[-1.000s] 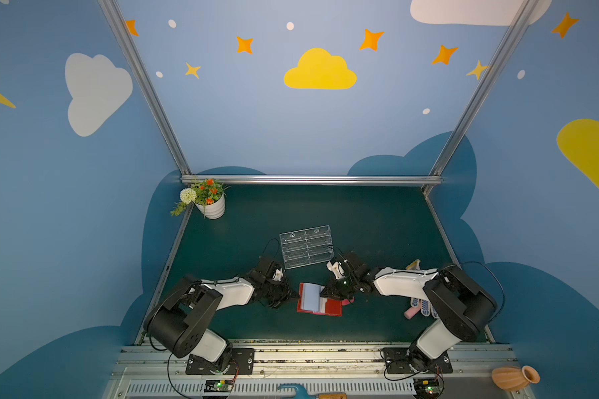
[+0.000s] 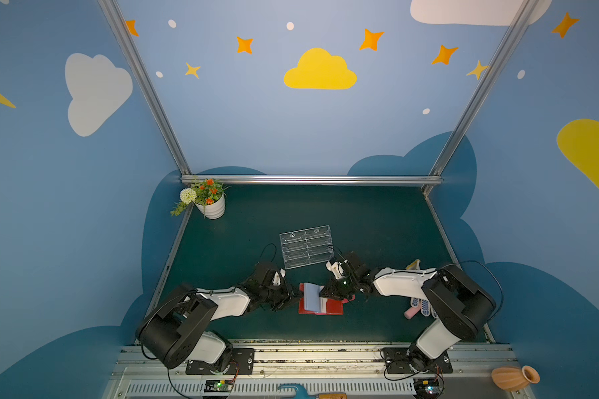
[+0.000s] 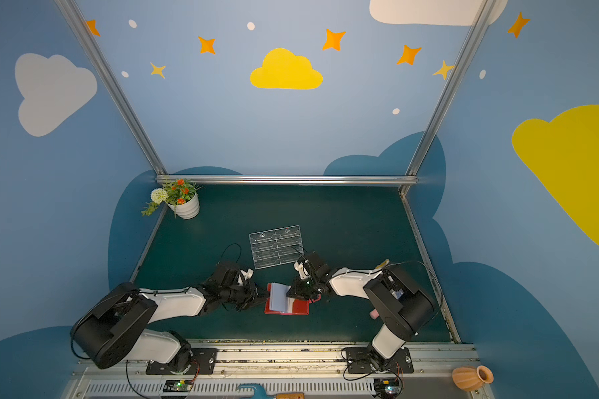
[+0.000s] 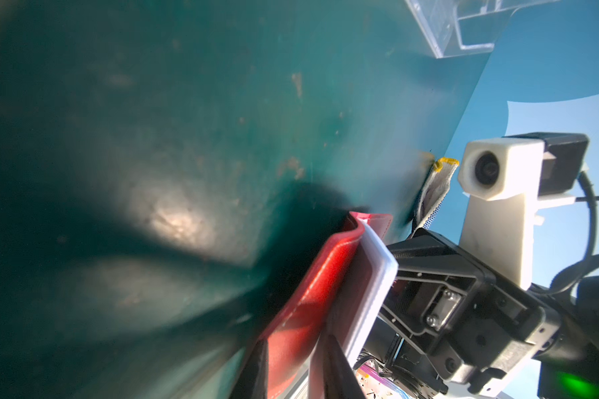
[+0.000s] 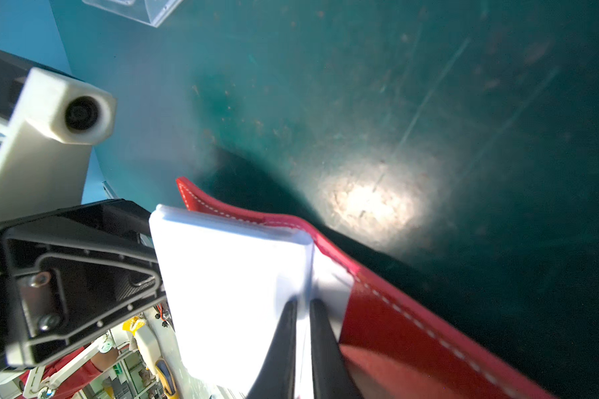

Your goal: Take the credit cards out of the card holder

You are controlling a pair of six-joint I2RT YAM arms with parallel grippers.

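The red card holder [image 2: 332, 307] lies open at the front middle of the table, white card sleeves [image 5: 226, 279] standing out from it. My left gripper is at the holder's left side, fingers part open around the edge of the red cover [image 4: 319, 286]; whether they touch it is unclear. My right gripper comes from the right and is shut on the white sleeves near the holder's fold. I cannot make out individual credit cards.
A clear compartment rack [image 2: 306, 246] sits just behind the holder. A potted plant [image 2: 211, 206] stands at the back left. Gloves and a pink item [image 2: 412, 312] lie at the right under the right arm. The back of the table is mostly clear.
My left arm has moved slightly right and toward the front, nearer the holder. The holder has shifted very slightly; my right arm looks almost unchanged.
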